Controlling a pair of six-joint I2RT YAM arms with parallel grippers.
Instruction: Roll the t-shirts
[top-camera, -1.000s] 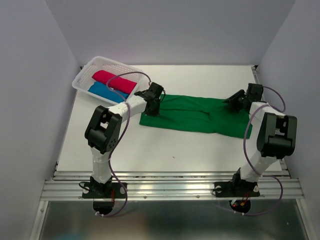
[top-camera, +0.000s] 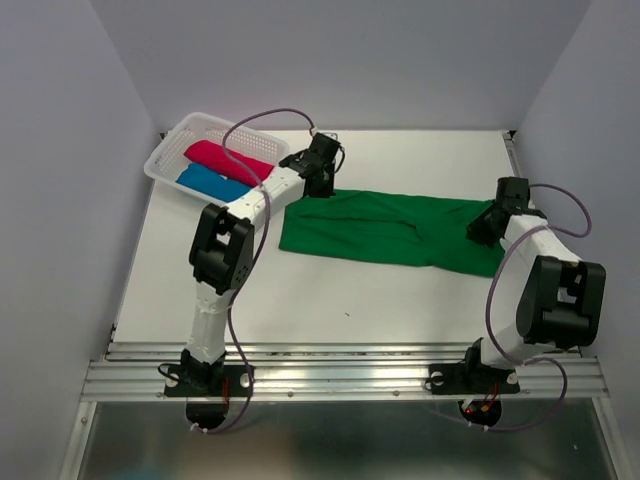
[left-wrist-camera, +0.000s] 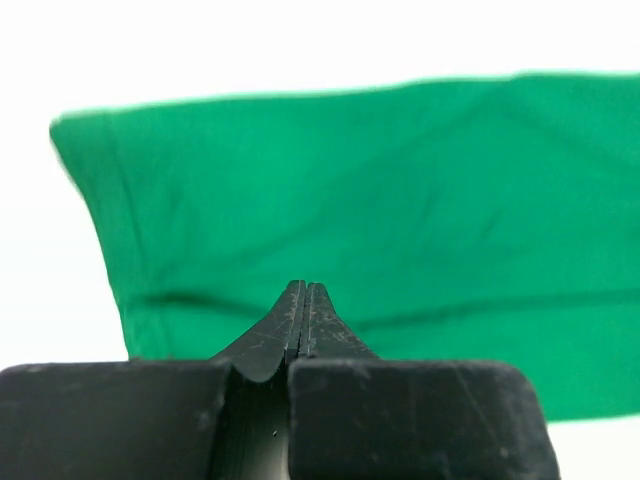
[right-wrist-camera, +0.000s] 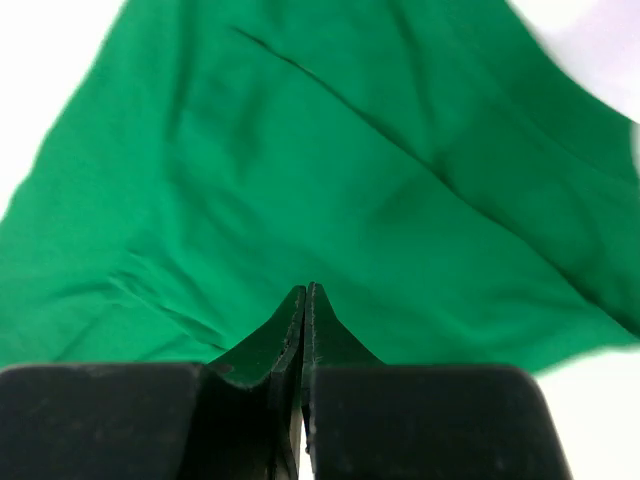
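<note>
A green t shirt (top-camera: 365, 235) lies spread in a long flat strip across the table, with creases along its length and a fold towards its right part. Over its left end, near the far edge, hangs my left gripper (top-camera: 324, 193); in the left wrist view the fingertips (left-wrist-camera: 298, 300) are together with nothing between them. My right gripper (top-camera: 472, 238) is above the shirt's right part. It too is shut with bare fingertips over the green cloth (right-wrist-camera: 330, 220) in the right wrist view. Parts of both shirt ends are hidden under the arms in the top view.
A white basket (top-camera: 163, 153) stands at the back left, holding a red rolled cloth (top-camera: 232, 160) and a blue one (top-camera: 210, 184). The white table (top-camera: 340, 310) is bare in front of the green shirt and behind it.
My right gripper moved off the far edge, nearer the front. The shirt looks unchanged.
</note>
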